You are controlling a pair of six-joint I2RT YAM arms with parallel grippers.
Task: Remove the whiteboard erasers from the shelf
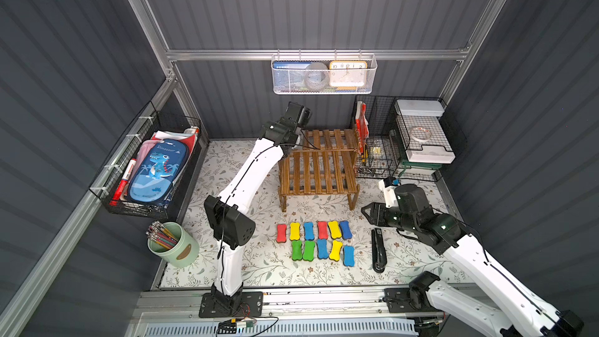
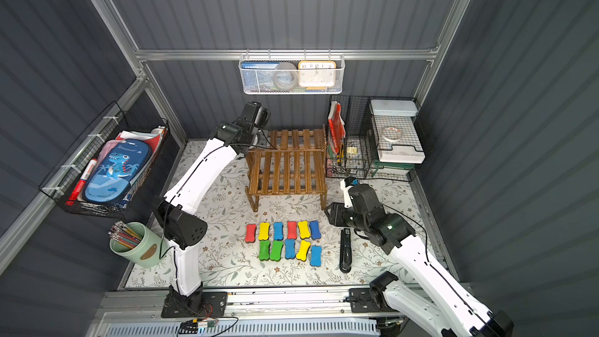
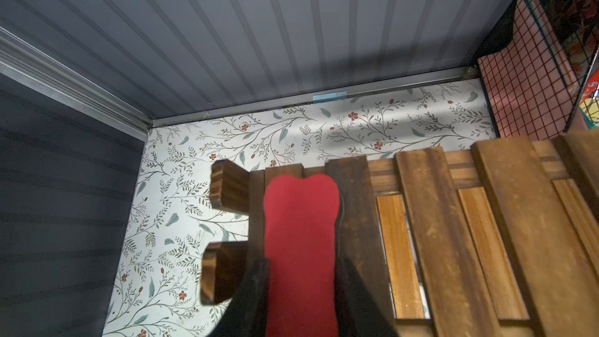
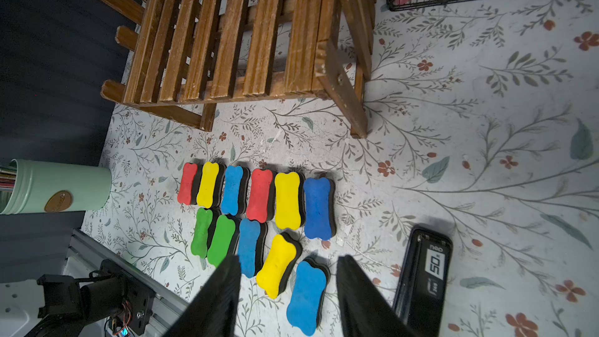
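Observation:
In the left wrist view a red eraser (image 3: 302, 231) lies lengthwise over the left end slats of the wooden shelf (image 3: 430, 224). My left gripper straddles it, one dark finger close along each long side; whether they press on it cannot be made out. From above, the arm hides that eraser. On the tabletop in front of the shelf (image 1: 318, 191), two rows of erasers lie flat, among them a green eraser (image 4: 222, 239), a yellow eraser (image 4: 288, 199) and a dark blue eraser (image 4: 319, 207). Above their right side hangs my right gripper, open and empty.
A black stapler (image 1: 378, 250) lies right of the erasers. Black wire baskets (image 1: 374, 165) stand right of the shelf, and a white mesh basket (image 1: 324, 84) hangs on the back wall. At left is a green pencil cup (image 1: 181, 246). Bare table lies left of the shelf.

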